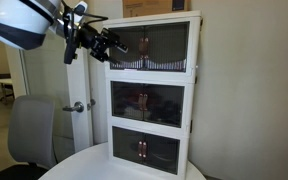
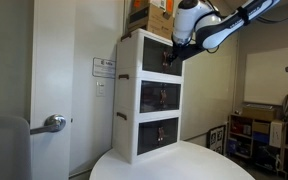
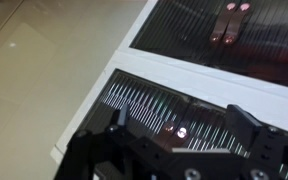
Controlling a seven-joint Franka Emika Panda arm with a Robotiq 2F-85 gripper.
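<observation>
A white cabinet with three stacked compartments (image 1: 152, 126) stands on the table, its dark glass doors closed. Brown handles sit in pairs at the middle of each compartment, such as the middle handles (image 1: 142, 102) and the bottom handles (image 1: 142, 149). My gripper (image 1: 116, 46) is in front of the middle of the top doors (image 1: 171, 45). In the wrist view the open gripper has its fingers spread on either side of a pair of handles (image 3: 174, 129), with nothing held.
Cardboard boxes (image 2: 152, 18) rest on top of the cabinet. The round white table (image 2: 189, 163) is bare in front of it. A grey chair (image 1: 31, 130) and a door (image 1: 74, 105) are at the left in exterior view 1.
</observation>
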